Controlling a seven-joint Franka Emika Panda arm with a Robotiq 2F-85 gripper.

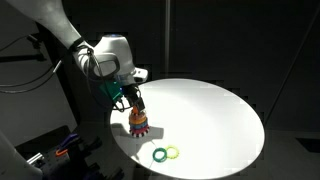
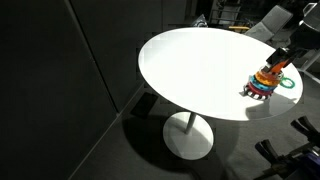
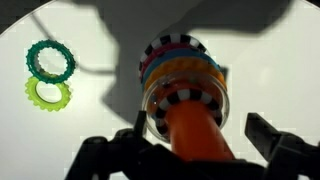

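Observation:
A ring-stacking toy with colored rings and an orange post stands upright near the left edge of the white round table. From above, its orange post rises toward the camera between my fingers, which are spread wide on either side without touching it. My gripper is open, right over the toy's top. In exterior view 2 the toy sits near the table's right edge, the gripper just above it. Two loose rings lie flat on the table: a teal ring and a yellow-green ring, side by side.
The rest of the tabletop is bare. The table's edge runs close by the toy. A black chair-like shape stands off the table at the lower left.

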